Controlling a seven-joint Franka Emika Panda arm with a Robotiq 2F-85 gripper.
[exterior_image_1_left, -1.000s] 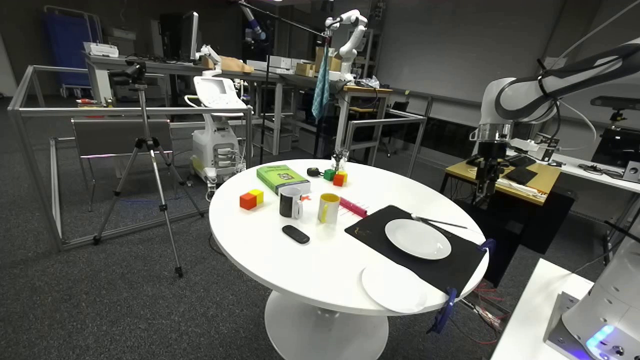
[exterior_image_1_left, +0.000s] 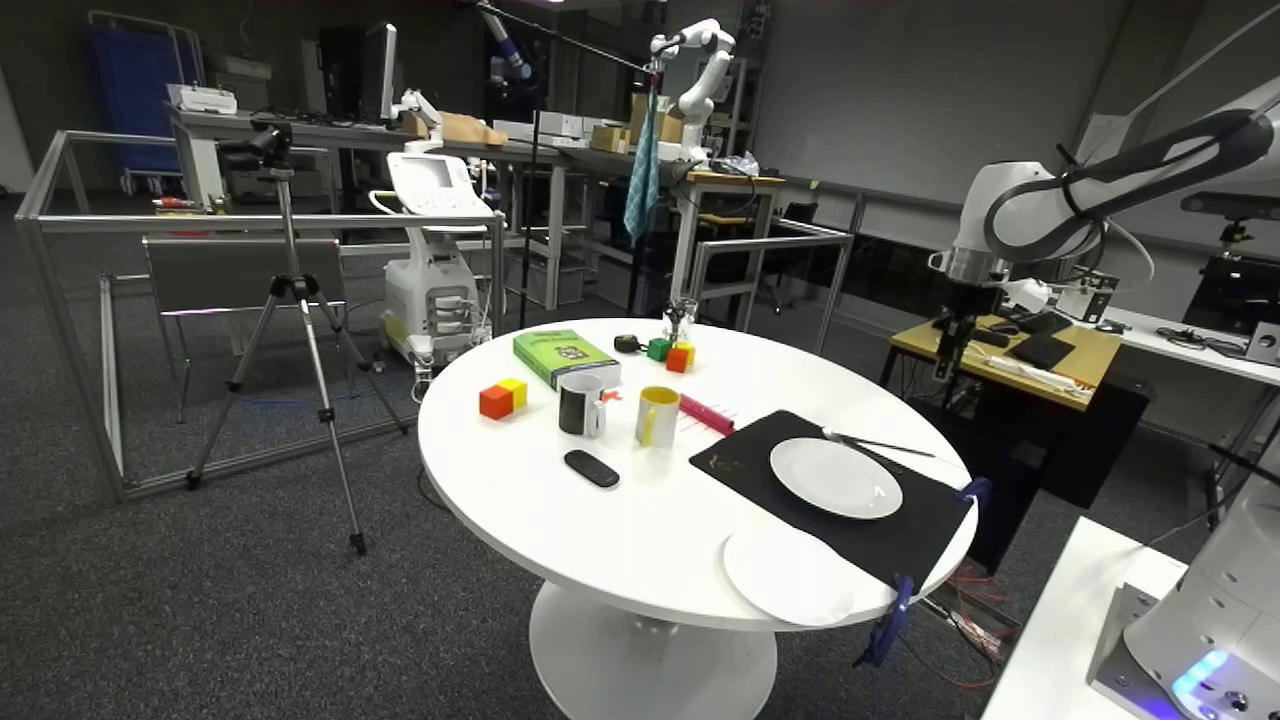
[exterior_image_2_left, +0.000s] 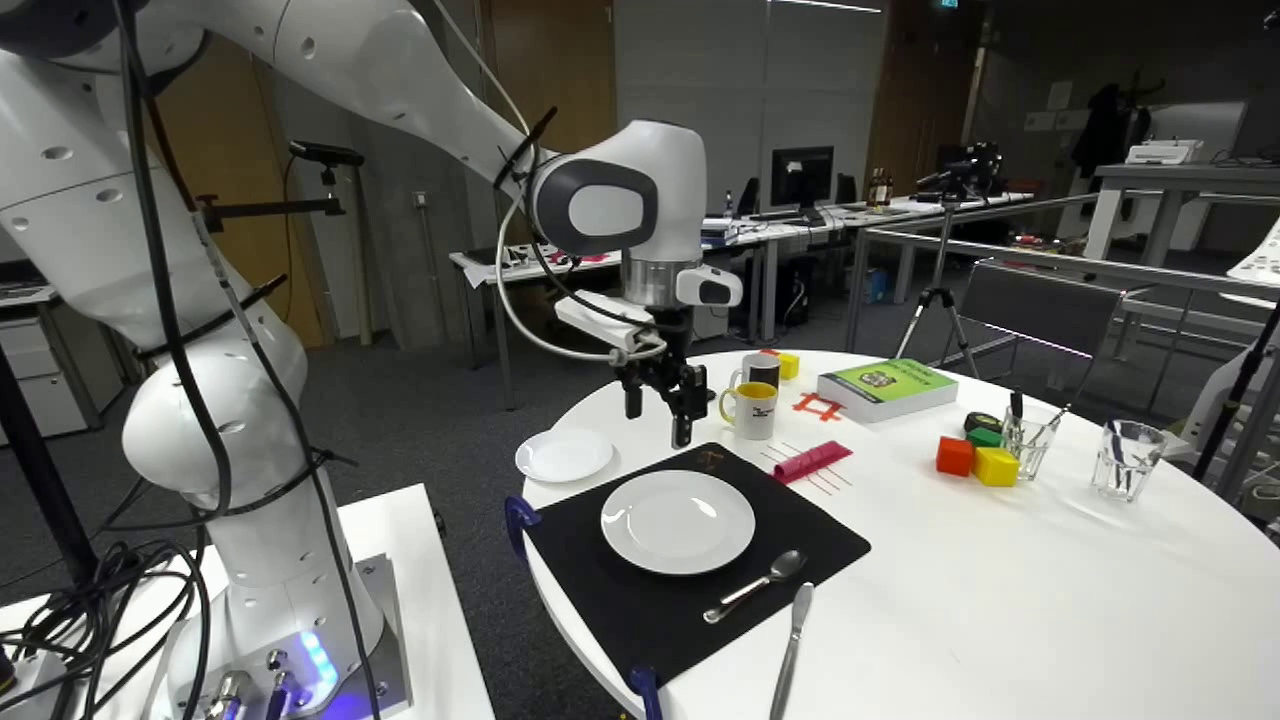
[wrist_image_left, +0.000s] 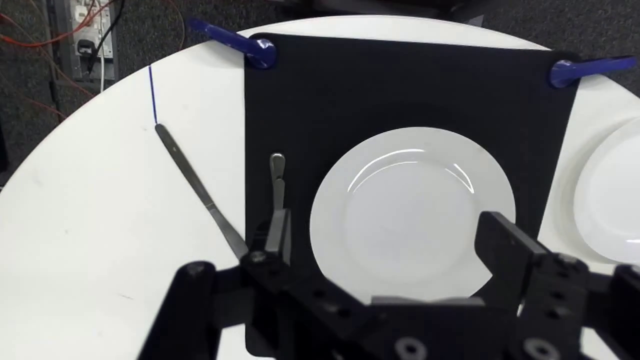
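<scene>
My gripper is open and empty, its fingers spread wide in the wrist view above the white plate (wrist_image_left: 414, 222). That plate rests on a black mat (wrist_image_left: 318, 90). Left of the plate, a spoon (wrist_image_left: 277, 174) lies on the mat, its lower part hidden by a finger. A knife (wrist_image_left: 189, 171) slants across the bare table farther left, its tip hidden behind the gripper. In exterior view 2 the gripper (exterior_image_2_left: 657, 408) hangs in the air above the tabletop, touching nothing.
Blue clamps (wrist_image_left: 262, 53) grip the mat at the table edge. A second white plate (exterior_image_2_left: 564, 455) sits beside the mat. A yellow-and-white mug (exterior_image_2_left: 753, 410), a pink roll (exterior_image_2_left: 812, 461), a green book (exterior_image_2_left: 888, 386), blocks and glasses stand farther off. The table's right side is mostly clear.
The arm and gripper have shifted a little to the left in exterior view 1, with the wrist turned somewhat. The things on the table have not moved.
</scene>
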